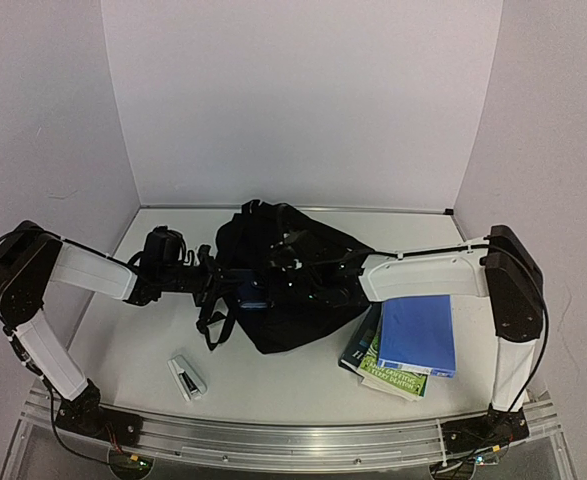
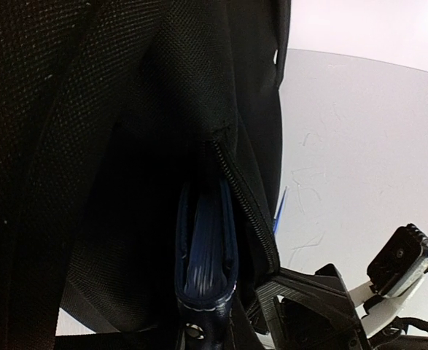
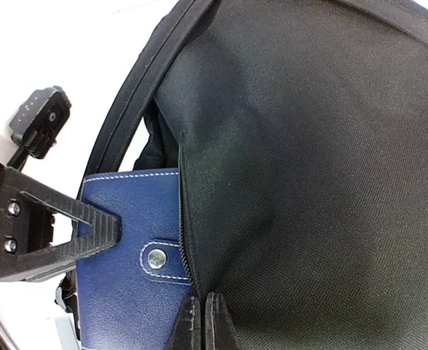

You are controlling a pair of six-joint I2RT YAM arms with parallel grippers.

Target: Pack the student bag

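The black bag point(image 1: 308, 325) lies mid-table, its zipped opening facing left. A dark blue notebook with a snap clasp is partly inside that opening; its page edges show in the left wrist view. My left gripper point(image 1: 211, 282) is shut on the notebook's outer end, with one of its fingers point(image 3: 100, 235) lying against the cover. At the zipped edge, my right gripper is shut on the bag's fabric. How deep the notebook sits is hidden by the bag. To the right lie a blue binder point(image 1: 417, 332), a green book point(image 1: 393, 376) and a dark book point(image 1: 357, 345).
A white-and-black stapler point(image 1: 187, 378) rests at the front left. A loose bag strap point(image 1: 216, 330) hangs by the opening, close to the left gripper. Bare table point(image 1: 273, 385) extends in front of the bag.
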